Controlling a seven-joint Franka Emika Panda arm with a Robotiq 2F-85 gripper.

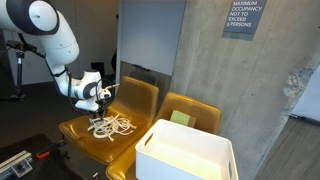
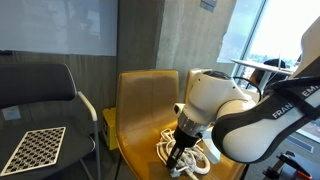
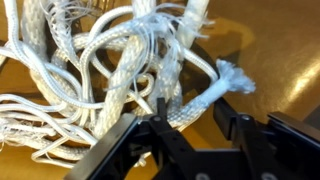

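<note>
A heap of white rope [image 1: 112, 126] lies on the seat of a brown chair [image 1: 140, 98]. In the wrist view, thick and thin strands tangle together, and one rope end with a pale blue frayed tip [image 3: 232, 78] points right. My gripper is down at the heap, its dark fingers part open on either side of that rope end. A gap still shows between the rope and the right finger. From the second exterior view, the gripper [image 2: 178, 163] reaches the rope [image 2: 200, 158], with its tips hard to make out.
A large white bin [image 1: 185, 152] stands right of the rope, with a green-brown box [image 1: 183, 118] on the chair behind it. A black chair [image 2: 40, 125] with a checked board is at the left of the second exterior view.
</note>
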